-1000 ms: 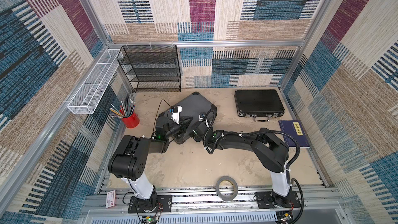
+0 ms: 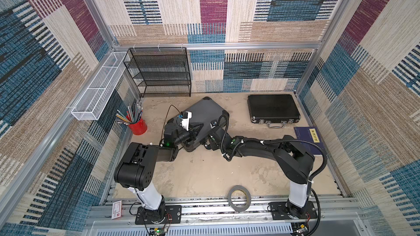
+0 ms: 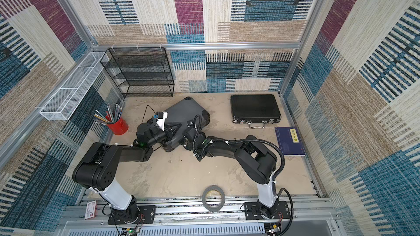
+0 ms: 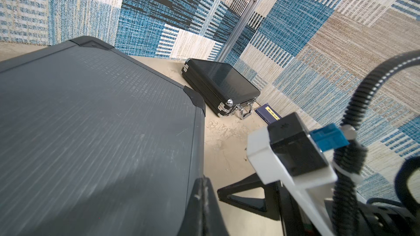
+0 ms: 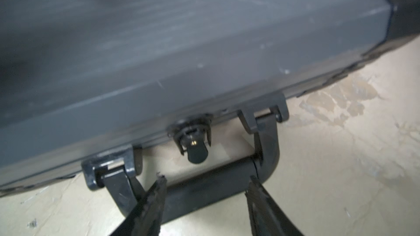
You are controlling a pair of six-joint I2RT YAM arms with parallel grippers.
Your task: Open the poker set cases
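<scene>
A dark grey case [image 2: 205, 110] lies closed and turned at an angle on the table. The right wrist view shows its front edge, with a black carrying handle [image 5: 210, 188] and a small latch [image 5: 195, 148] between the handle mounts, its tab sticking outward. My right gripper stands open over the handle, fingers apart with nothing gripped. Over the lid's near edge, my left gripper is shut, nothing visible between its fingers; whether it touches the lid cannot be told. A second, black case [image 2: 273, 108] rests closed at the back right, its metal latches and handle facing front.
A red pen cup [image 2: 138, 126] and a black wire rack [image 2: 159, 72] stand left of and behind the grey case. To the right lies a blue book [image 2: 310, 139]. A tape roll [image 2: 239, 198] sits at the front edge. At the table's front middle is the tape roll.
My right forearm has shifted rightward since a second ago. The left arm and both cases look unmoved.
</scene>
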